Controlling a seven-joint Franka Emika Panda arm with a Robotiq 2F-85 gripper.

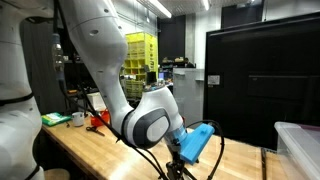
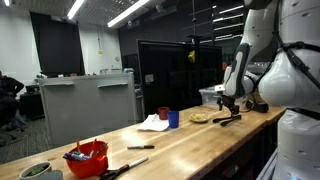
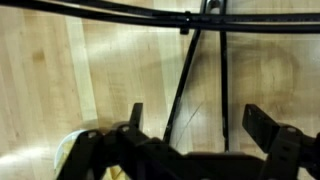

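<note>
My gripper stands open, its two dark fingers well apart above the wooden table. Two thin dark rods, joined near the top and looking like tongs, show below the gap between them. Nothing is gripped. In exterior view 2, the gripper is low at the far right, close over dark objects lying on the table. A pale bowl with something yellowish in it is partly hidden at the lower left of the wrist view. From exterior view 1, the fingertips are hard to make out behind cables.
Red and blue cups and a white cloth stand or lie mid-table. A red bowl with utensils is at the near left. Black cables cross the wrist view's top. Bare table lies along the middle.
</note>
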